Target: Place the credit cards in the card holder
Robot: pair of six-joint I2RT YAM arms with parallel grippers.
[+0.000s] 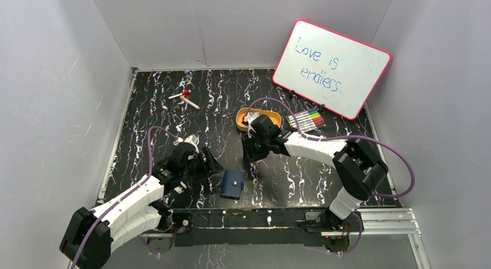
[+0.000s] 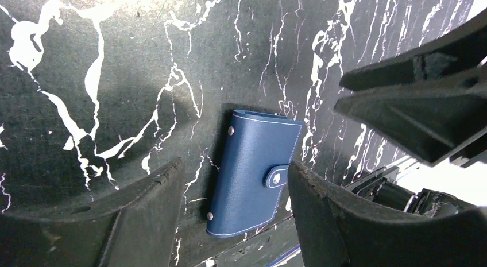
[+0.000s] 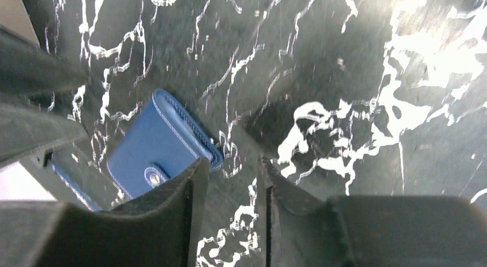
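Observation:
The card holder (image 1: pixel 232 184), a dark blue folded case with a snap strap, lies closed on the table near the front edge. In the left wrist view the holder (image 2: pixel 250 172) appears below and between the spread fingers. My left gripper (image 1: pixel 218 160) hovers at its upper left, open and empty. To the holder's upper right is my right gripper (image 1: pixel 248 155), partly open, with nothing between its fingers; the holder (image 3: pixel 166 143) shows left of it in the right wrist view. A pale flat stack (image 1: pixel 252 115), possibly the cards, is in the orange tray, partly covered by the right arm.
The orange tray (image 1: pixel 272 114) stands behind the right gripper. Several coloured markers (image 1: pixel 306 120) lie beside it, below a whiteboard (image 1: pixel 333 66). Loose markers (image 1: pixel 190 102) rest at the back left. Bare table spreads between these and the left arm.

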